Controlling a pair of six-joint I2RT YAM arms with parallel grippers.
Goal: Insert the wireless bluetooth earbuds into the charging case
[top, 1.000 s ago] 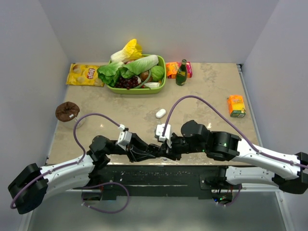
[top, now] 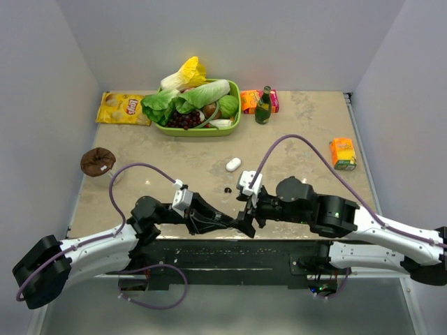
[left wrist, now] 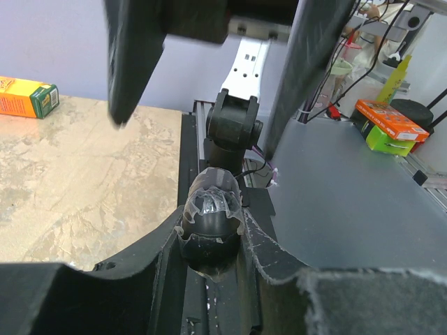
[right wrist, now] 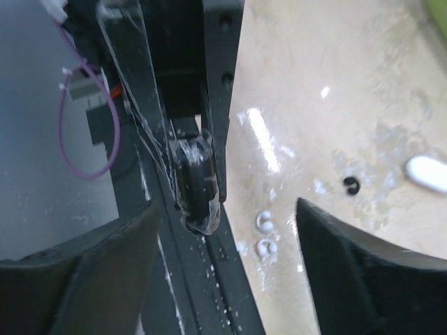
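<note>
A small dark, glossy case (left wrist: pixel 211 227), with clear film around it, is pinched in my left gripper (top: pixel 229 222). In the right wrist view this case (right wrist: pixel 195 183) points down between the left fingers; whether its lid is open cannot be told. My right gripper (top: pixel 246 222) is open close by, its fingers (left wrist: pixel 136 59) wide apart, with nothing visible between them. Two white earbuds (right wrist: pixel 265 236) lie on the table, with a single black earbud (right wrist: pixel 351 185) farther off. A white case (top: pixel 233 165) rests behind them.
At the back stands a green basket (top: pixel 199 130) of vegetables, with a chip bag (top: pixel 123 109) to its left and a bottle (top: pixel 263 106) to its right. An orange box (top: pixel 343 153) sits far right. The table's front edge runs under the grippers.
The right gripper was up against the left one, and now is backed off to the right, still close to the left gripper. The left arm and case have stayed put.
</note>
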